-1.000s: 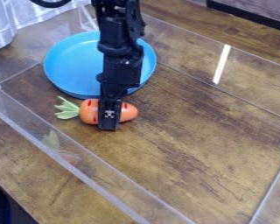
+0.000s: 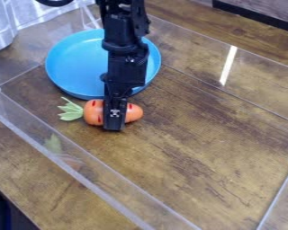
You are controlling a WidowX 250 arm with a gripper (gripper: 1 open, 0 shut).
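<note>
An orange toy carrot (image 2: 130, 114) with pale green leaves lies on the wooden surface, just in front of a blue plate (image 2: 68, 63). My black gripper (image 2: 112, 115) reaches down over the carrot's middle and is shut on it, hiding part of its body. The arm crosses in front of the plate and covers its right-middle part.
Clear plastic walls border the wooden floor on the left and right. A wide stretch of bare wood (image 2: 207, 144) lies to the right and front. A white object (image 2: 4, 22) is at the top left, outside the wall.
</note>
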